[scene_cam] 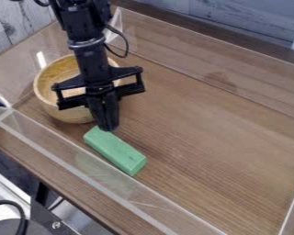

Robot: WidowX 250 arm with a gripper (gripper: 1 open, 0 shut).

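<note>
My black gripper [106, 123] hangs at the left of the table, pointing down at the far end of a green rectangular block [114, 151], its tip just above and behind it; it looks shut, with nothing visible between its fingers. The block lies on the wooden tabletop, slanting toward the lower right. A light wooden bowl [47, 91] sits behind the arm, partly hidden by it.
The wooden table [213, 110] is clear to the right and behind. A clear plastic edge or strip runs along the left and front. A black cable lies at the lower left corner.
</note>
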